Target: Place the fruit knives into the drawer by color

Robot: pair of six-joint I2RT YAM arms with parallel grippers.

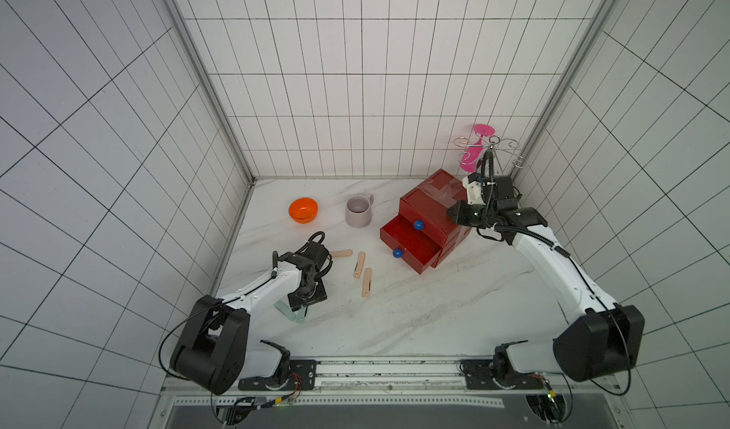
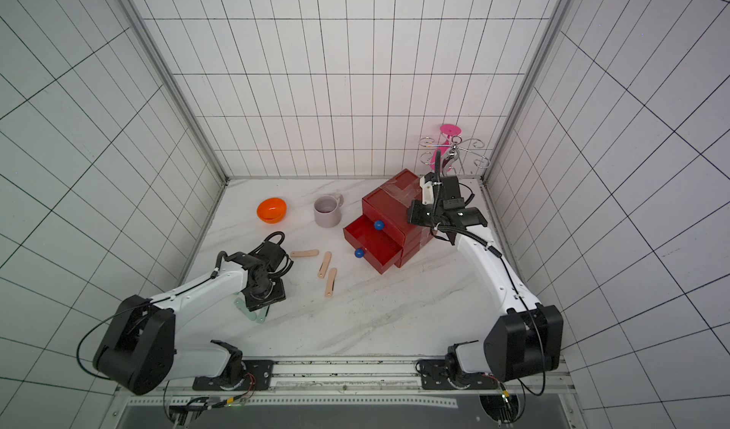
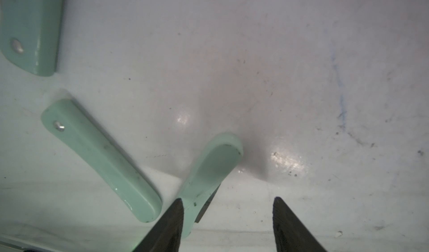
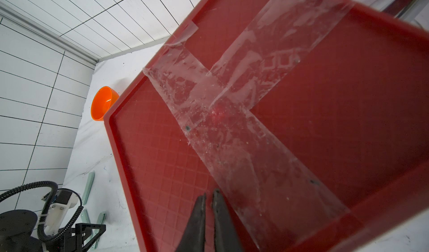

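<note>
Mint-handled knives lie at the front left: in the left wrist view one (image 3: 102,160) is diagonal, another (image 3: 207,165) has a dark strip beside it, a third (image 3: 33,24) is at the top corner. My left gripper hangs over them, fingers apart, open and empty. Several beige-handled knives (image 1: 366,282) lie in the middle of the table. The red drawer unit (image 1: 429,205) has its lower drawer (image 2: 372,242) pulled out, empty as far as visible. My right gripper is shut above the taped top of that unit, nothing showing between its fingers.
An orange bowl (image 1: 302,209) and a grey mug (image 1: 358,212) stand at the back left and centre. A metal stand with a pink item (image 2: 450,130) is behind the drawer unit. The front centre and right of the table are clear.
</note>
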